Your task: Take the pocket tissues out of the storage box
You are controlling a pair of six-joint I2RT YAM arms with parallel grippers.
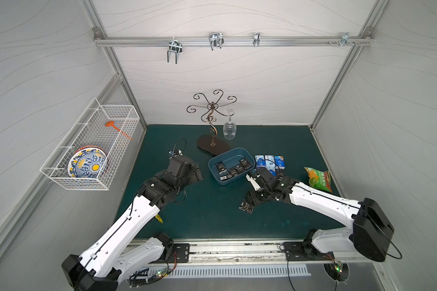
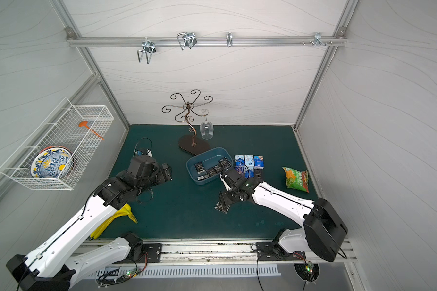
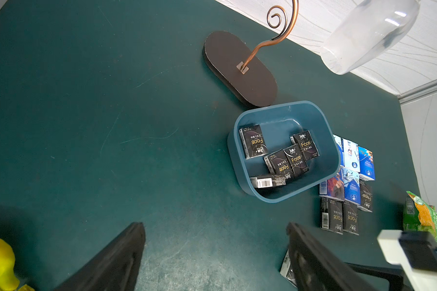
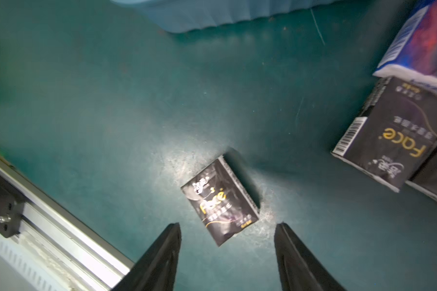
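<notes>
The blue storage box holds several black pocket tissue packs. A single black pack lies on the mat outside it, toward the front, directly below my right gripper, whose fingers stand open and empty just short of it in the right wrist view. My left gripper hangs over the left part of the table, open, with nothing seen between its fingertips.
More black and blue packs lie right of the box. A green snack bag, a stand with a hanging glass, and yellow bananas are around the mat.
</notes>
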